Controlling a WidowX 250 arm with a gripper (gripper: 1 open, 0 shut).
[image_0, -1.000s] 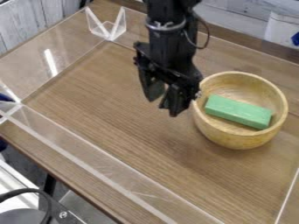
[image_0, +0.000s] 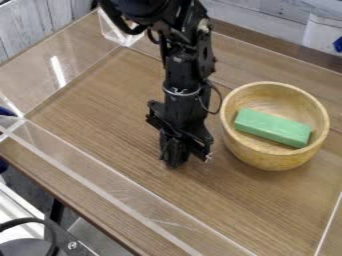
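My black gripper (image_0: 175, 154) is down at the wooden table, just left of a round tan bowl (image_0: 302, 108). It looks shut, with nothing visible between its fingers, though the dark tips are hard to make out. A green block (image_0: 273, 127) lies inside the bowl.
The wooden table (image_0: 94, 130) is clear to the left and in front. Clear plastic panels run along its left side. A black cable lies at the lower left, and a blue item (image_0: 334, 40) is at the top right edge.
The arm has moved left and down beside the bowl, lower to the table than before. The bowl and green block look unmoved.
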